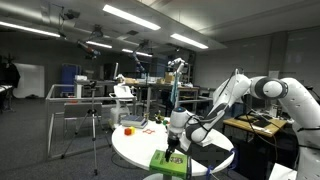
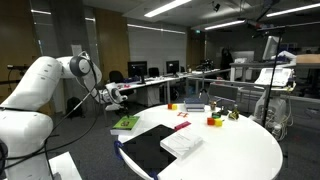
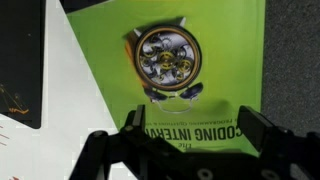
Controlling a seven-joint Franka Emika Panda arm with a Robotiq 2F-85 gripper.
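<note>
A green book [image 3: 215,95] with an alarm clock picture and the words "CODING INTERVIEW" on its cover fills most of the wrist view. My gripper is open above it, its two dark fingers spread apart with only the cover visible beyond them. In exterior view 1 the book [image 1: 170,163] lies at the near edge of the white round table, with my gripper [image 1: 172,147] just above it. From exterior view 2 the book [image 2: 125,123] shows at the table's far left edge, under the arm.
Dark floor [image 3: 292,60] lies beyond the book's right side. Also on the white table [image 2: 235,160] are a black pad [image 2: 160,152], a white box [image 2: 182,145] and several small coloured things. A tripod [image 1: 95,125] stands left of the table.
</note>
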